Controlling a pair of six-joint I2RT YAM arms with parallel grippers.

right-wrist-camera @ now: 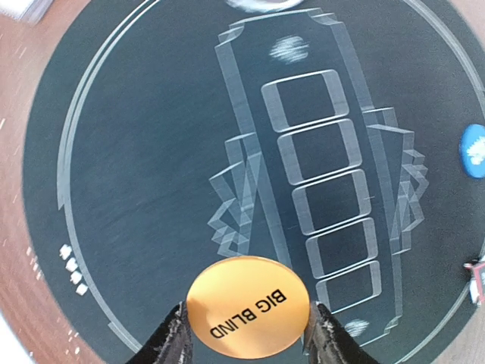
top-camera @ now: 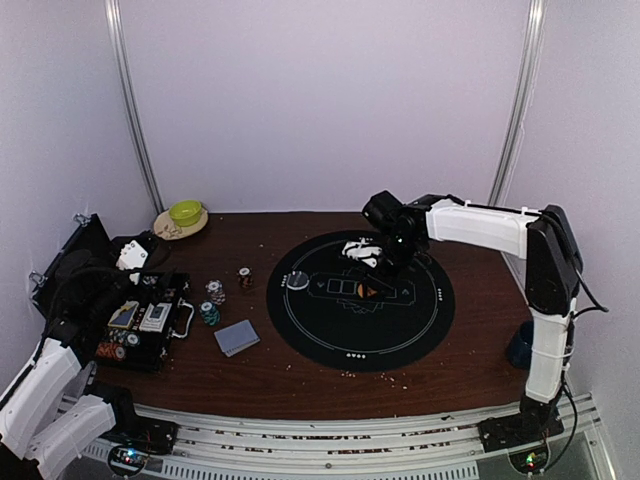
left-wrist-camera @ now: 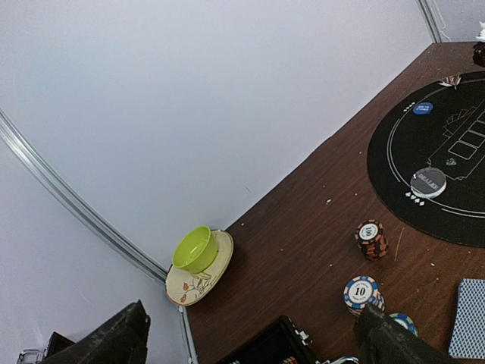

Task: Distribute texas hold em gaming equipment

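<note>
In the right wrist view an orange "BIG BLIND" button (right-wrist-camera: 248, 308) is pinched by my right gripper, above the round black poker mat (top-camera: 330, 345). On that mat lie the clear dealer button (left-wrist-camera: 428, 183) and a blue button (left-wrist-camera: 423, 108). Left of the mat stand chip stacks: black-and-orange (left-wrist-camera: 371, 239), blue-and-white (left-wrist-camera: 363, 294) and green (top-camera: 209, 313). A grey-blue card deck (top-camera: 237, 338) rests in front of them. My left gripper is open and empty, over the chip case (top-camera: 140, 335).
A green bowl (top-camera: 186, 212) on a plate (top-camera: 170, 230) occupies the back left corner. At the right edge is a dark cup (top-camera: 520, 345). The table's front strip is mostly clear, with small crumbs.
</note>
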